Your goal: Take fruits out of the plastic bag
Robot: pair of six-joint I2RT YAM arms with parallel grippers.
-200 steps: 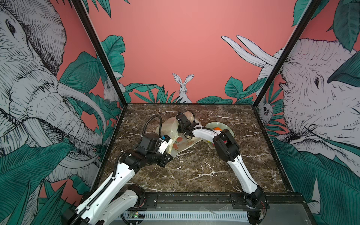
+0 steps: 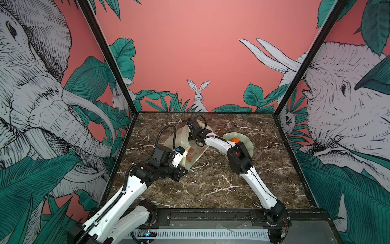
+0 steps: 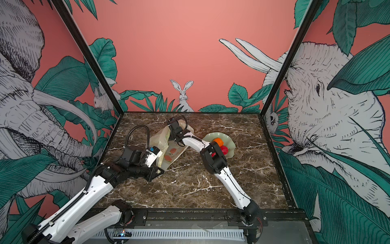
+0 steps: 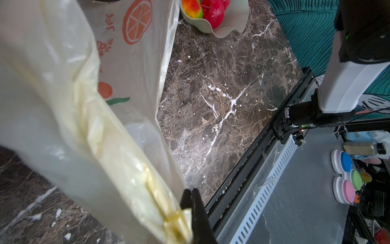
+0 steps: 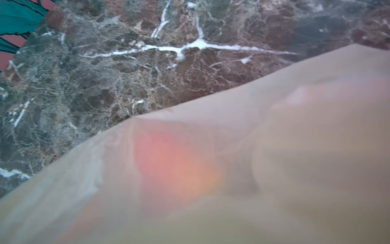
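Note:
A pale printed plastic bag (image 3: 174, 156) lies on the marble table. My left gripper is shut on its crumpled upper edge at the front. My right gripper (image 2: 191, 136) reaches into the bag at the back; its fingers are hidden, so its state cannot be told from these frames. In the right wrist view a blurred red-orange shape (image 5: 174, 166) shows through the plastic. Right of the bag, a pale green bowl (image 3: 227, 136) holds several fruits, among them an orange one (image 3: 217, 141) and red ones (image 3: 223, 149).
The right arm stretches over the bowl's left side. Bare table (image 2: 219, 187) lies at the front centre and right, and at the back left. Frame rails and walls bound the table.
My right gripper has shifted about inside the bag, slightly leftward overall, with the bag moving along with it. The left arm has not visibly moved.

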